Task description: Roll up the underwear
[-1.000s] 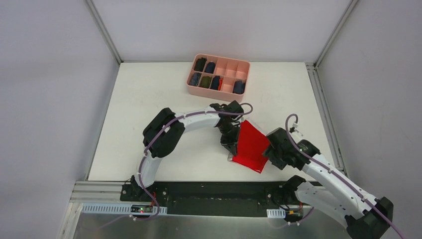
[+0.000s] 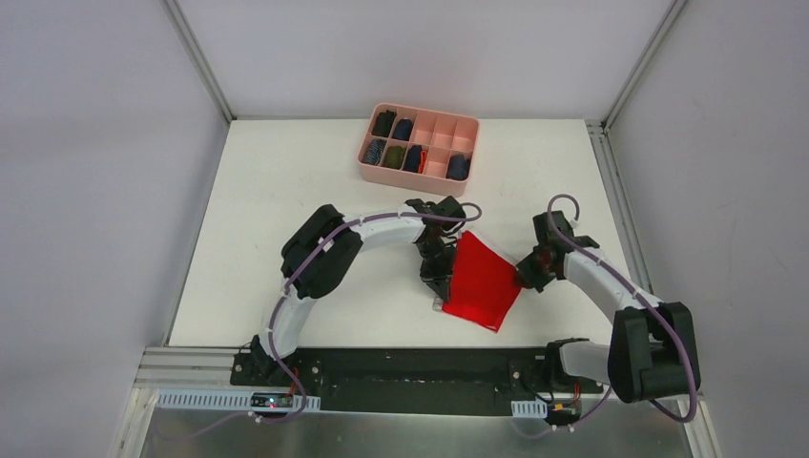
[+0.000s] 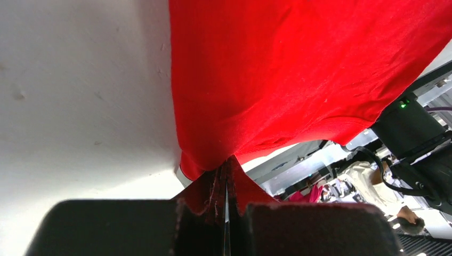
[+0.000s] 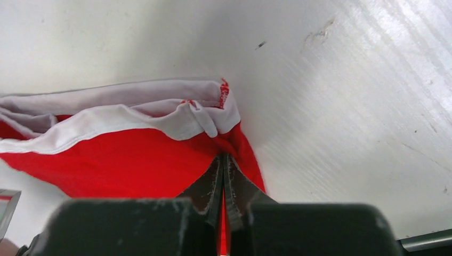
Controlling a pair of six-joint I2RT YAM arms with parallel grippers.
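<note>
Red underwear [image 2: 482, 286] with a white waistband [image 4: 114, 120] lies flattened on the white table, waistband toward the back right. My left gripper is shut at the garment's left edge, its tips against the red cloth; whether cloth is between them is hidden. My right gripper is shut, tips on the red cloth just below the waistband near one corner; nothing clearly shows between them.
A pink divided box [image 2: 442, 129] with rolled garments in several compartments stands at the back. The table [image 2: 267, 181] is clear at left and back right. The front edge lies close below the garment.
My right gripper has moved up toward the back, to the garment's upper right corner. My left gripper has shifted very slightly left and down.
</note>
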